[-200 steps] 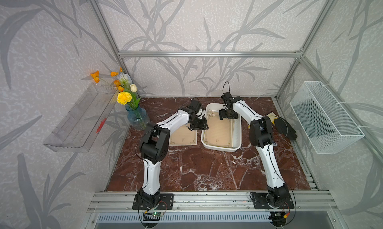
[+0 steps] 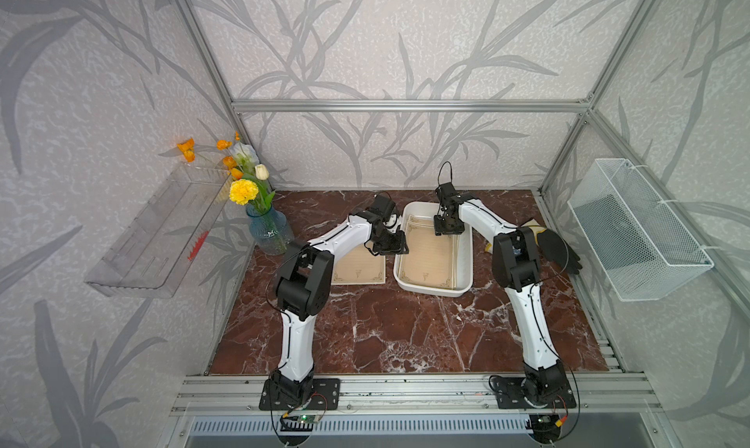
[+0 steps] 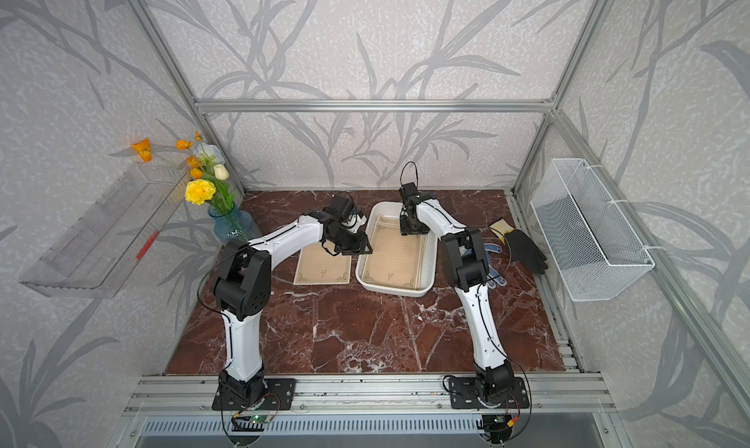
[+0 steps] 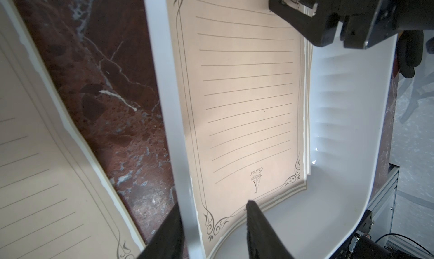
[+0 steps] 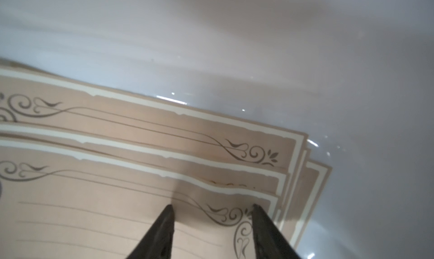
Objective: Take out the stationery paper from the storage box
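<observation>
Several sheets of lined tan stationery paper [image 4: 248, 96] lie stacked in the white storage box [image 2: 465, 272], close to its left wall. Another sheet of stationery [image 2: 359, 270] lies flat on the table, left of the box. My left gripper is over the box's left rim, its fingers apart, with the rim and the paper's edge below the gap. At the far right part of the box, my right gripper hovers above a corner of the stack with fingers parted. In the right wrist view the sheets' corners [image 5: 266, 155] are slightly fanned. No paper is visibly pinched by either gripper.
A blue vase with flowers [image 2: 269, 231] stands at the back left. Dark gloves [image 3: 525, 251] lie on the right of the table. Wire basket [image 2: 640, 229] and clear bin [image 2: 156, 237] hang at the sides. The front of the table is clear.
My right gripper has shifted slightly to the right and toward the front over the box. The left arm looks still, and the papers look unmoved.
</observation>
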